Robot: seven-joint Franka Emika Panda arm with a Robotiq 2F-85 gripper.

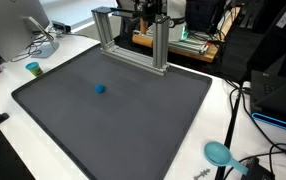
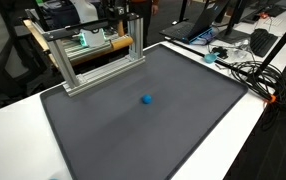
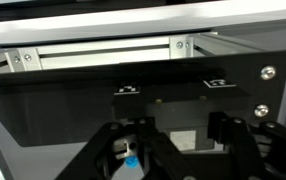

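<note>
In the wrist view, my gripper reaches up to a long black panel (image 3: 63, 98) that crosses the picture. Its two dark fingers stand apart, with a separate black block held between them. Above the panel runs a pale metal frame (image 3: 103, 47). From outside, the metal frame (image 2: 108, 72) stands at the back edge of the grey board, and the black panel sits on top of it. The fingertips are not clear in either exterior view.
A small blue object (image 1: 99, 88) lies alone on the grey board (image 1: 113, 130), whose front is clear. A green-blue cup (image 1: 34, 69) stands beyond the board's left edge. Off to the right are a turquoise round thing (image 1: 221, 155) and several cables (image 2: 248, 70).
</note>
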